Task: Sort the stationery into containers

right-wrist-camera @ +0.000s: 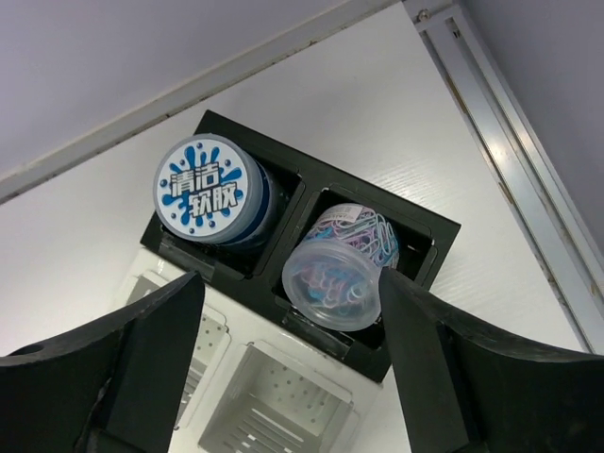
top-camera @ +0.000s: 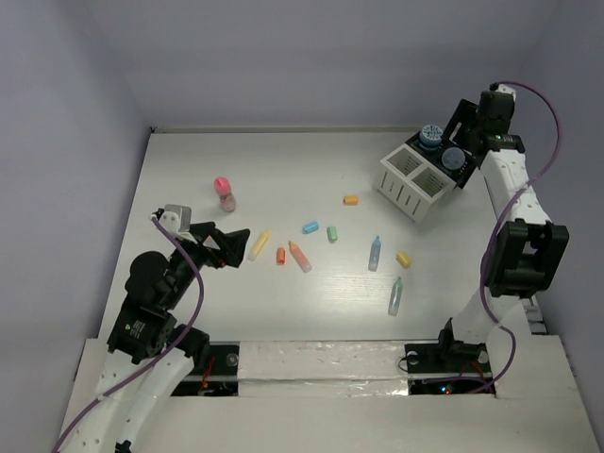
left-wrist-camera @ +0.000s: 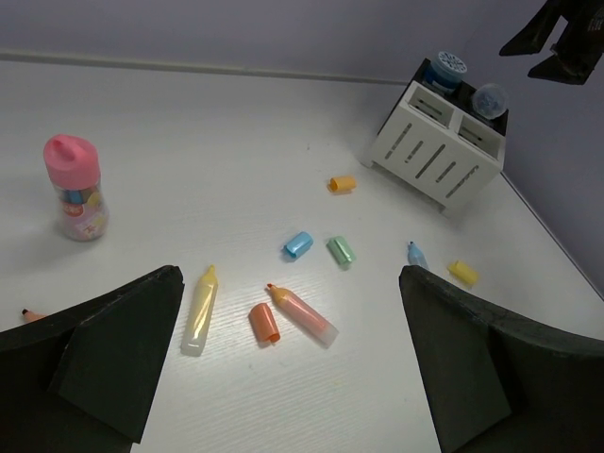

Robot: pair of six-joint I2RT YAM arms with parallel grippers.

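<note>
My right gripper [top-camera: 461, 127] is open above the black organiser [right-wrist-camera: 311, 177] on the white caddy [top-camera: 404, 193]. In the right wrist view a blue-lidded tub [right-wrist-camera: 203, 189] and a clear cup of paper clips [right-wrist-camera: 335, 278] sit in its compartments, nothing held between my fingers. My left gripper [top-camera: 231, 245] is open at left. Loose on the table lie a yellow marker [top-camera: 259, 243], orange marker [top-camera: 300, 256], blue marker [top-camera: 375, 253], green marker [top-camera: 395, 296] and several small caps, including orange [left-wrist-camera: 264, 322], blue [left-wrist-camera: 298, 244] and green [left-wrist-camera: 341, 251].
A pink-lidded jar [top-camera: 225, 193] stands at the back left. The table's middle back [top-camera: 293, 170] is clear. Walls border the table at left, back and right, close behind my right gripper.
</note>
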